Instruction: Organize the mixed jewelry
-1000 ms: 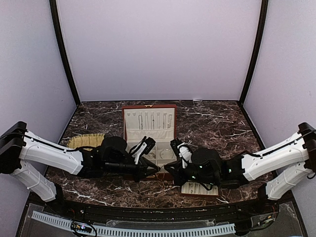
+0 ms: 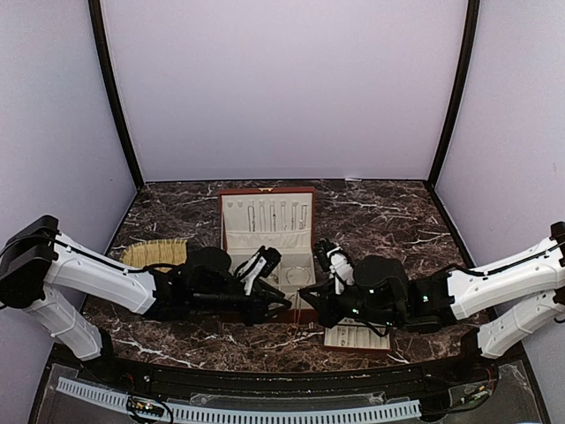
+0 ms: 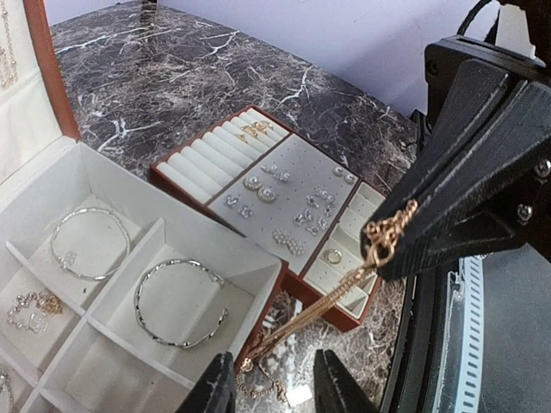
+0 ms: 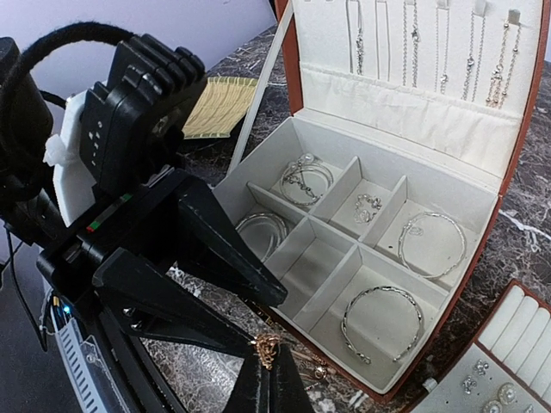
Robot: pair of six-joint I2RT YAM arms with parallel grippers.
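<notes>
A rose-gold chain point(image 3: 331, 294) hangs from my right gripper, shut on it at the tips, down past the front corner of the jewelry box point(image 4: 370, 168). My left gripper is part open just below, near the chain; in the right wrist view its fingers point(image 4: 225, 239) are apart. The box holds bracelets point(image 3: 179, 303) and small chains in compartments, with necklaces hung in its lid.
A tray point(image 3: 194, 185) with ring rolls, earrings and pearls lies right of the box. A yellow woven mat or pouch point(image 2: 154, 252) lies at the left. The back of the marble table is clear.
Both arms have shifted slightly over the last second; my right gripper is a little higher, with the chain hanging below it.
</notes>
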